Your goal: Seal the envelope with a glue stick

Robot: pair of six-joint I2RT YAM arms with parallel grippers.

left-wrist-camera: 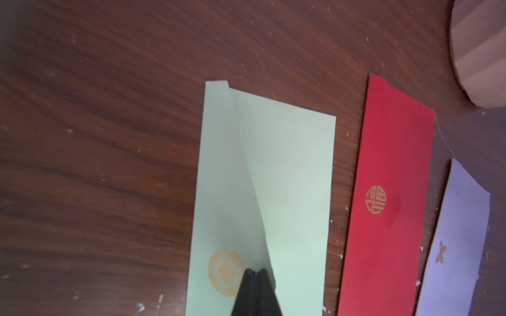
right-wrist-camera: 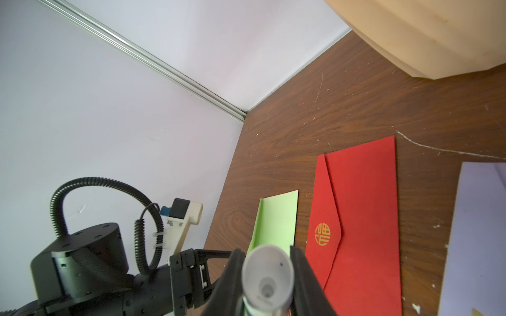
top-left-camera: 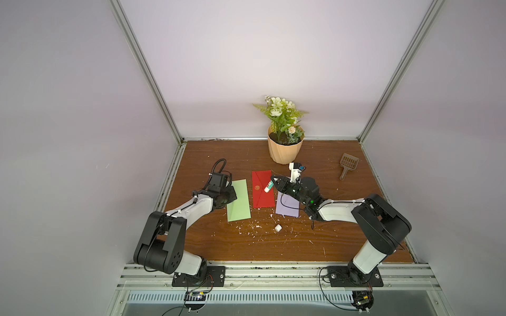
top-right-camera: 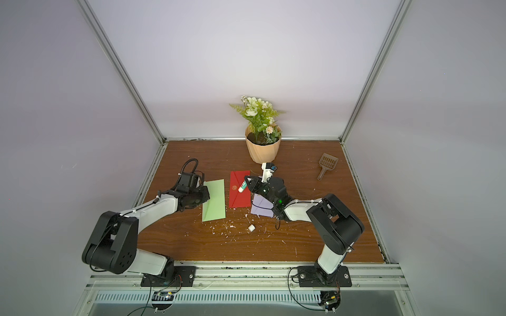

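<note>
A green envelope (left-wrist-camera: pixel 284 173), a red envelope (top-left-camera: pixel 262 200) and a purple envelope (left-wrist-camera: pixel 458 231) lie side by side on the table. My left gripper is shut at the lower part of the green envelope's flap, beside its gold emblem; whether paper is between its fingertips is unclear. My right gripper (top-left-camera: pixel 275 180) is shut on a white-and-green glue stick (top-left-camera: pixel 267 187), held tilted over the red envelope. In the right wrist view the stick's white end (right-wrist-camera: pixel 267 273) faces the camera. A small white piece, likely the cap (top-left-camera: pixel 278 228), lies in front of the envelopes.
A flower pot (top-left-camera: pixel 284 151) stands at the back middle, close behind the envelopes. A slotted scoop (top-left-camera: pixel 349 163) lies at the back right. White crumbs are scattered on the front of the table (top-left-camera: pixel 200 237). The far left and back corners are otherwise clear.
</note>
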